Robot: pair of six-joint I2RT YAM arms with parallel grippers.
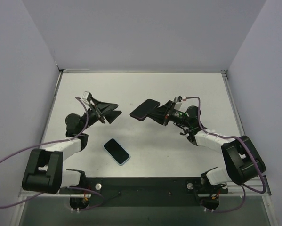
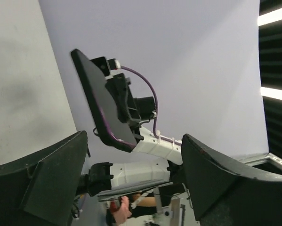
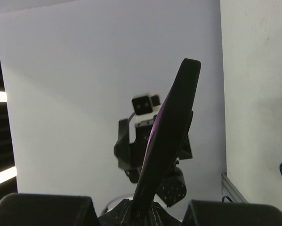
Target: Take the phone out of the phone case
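Observation:
The phone (image 1: 116, 151) lies flat on the table, dark face up, its pale edge showing. Raised in the air is the black case (image 1: 145, 108), its lower edge between the fingers of my right gripper (image 1: 158, 114). In the right wrist view the case (image 3: 169, 127) stands edge-on and leaning, with a purple line along one side. My left gripper (image 1: 113, 111) is open with nothing between its fingers, left of the case and apart from it. The left wrist view shows the case (image 2: 105, 103) beyond those open fingers (image 2: 60, 176).
White table (image 1: 192, 155) around the phone is clear, with free room behind and to the right. Grey walls (image 1: 136, 33) close in the back and both sides. A dark strip (image 1: 145, 188) runs along the front between the arm bases.

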